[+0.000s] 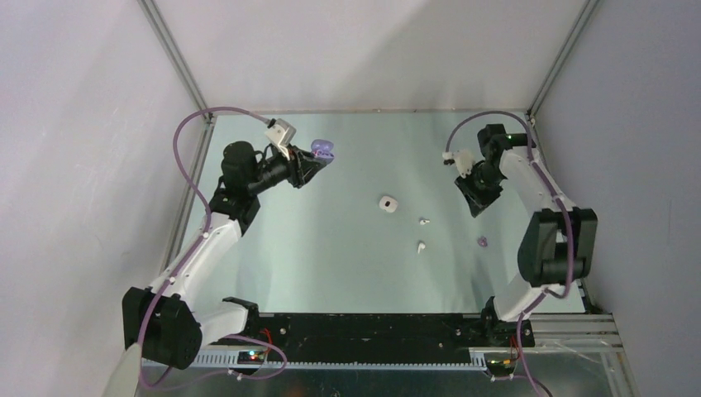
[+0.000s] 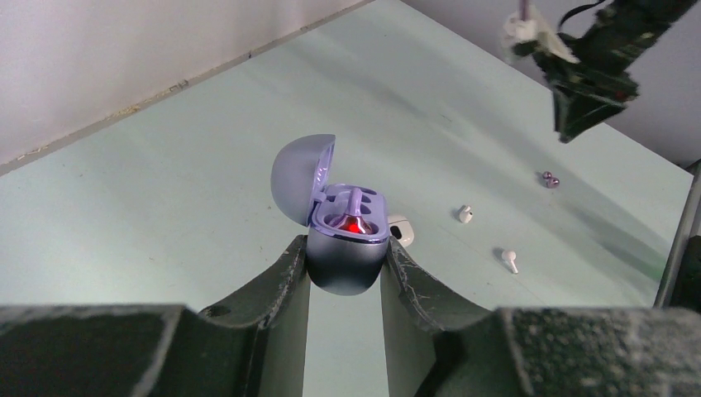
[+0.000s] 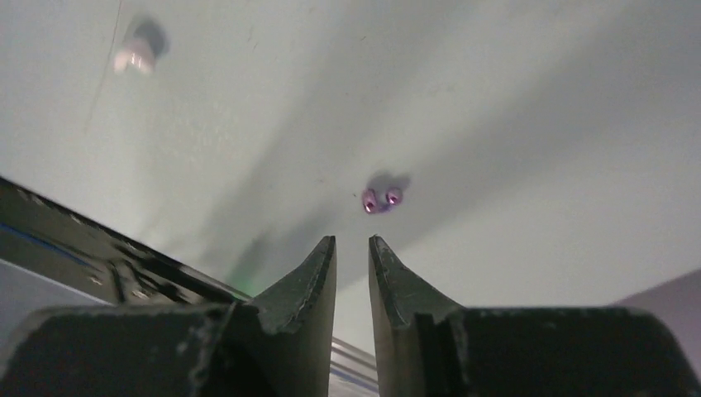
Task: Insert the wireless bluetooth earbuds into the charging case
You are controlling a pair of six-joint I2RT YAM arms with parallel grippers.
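Observation:
My left gripper is shut on the purple charging case [image 2: 345, 275], held upright above the table with its lid [image 2: 299, 180] raised. Inside it, a purple stem [image 2: 355, 201] sticks up beside a red light, and other openings in the tray look empty. A loose purple earbud [image 1: 482, 241] lies on the table at the right; the right wrist view shows this earbud [image 3: 380, 201] just beyond the fingertips. Above the table and behind that earbud, my right gripper is open by a narrow gap, with nothing between its fingers.
A small white case [image 1: 388, 203] sits mid-table. To its right lie two white earbuds, one [image 1: 424, 221] farther back and the other [image 1: 421, 247] nearer the front. The table [image 1: 331, 248] is clear around them.

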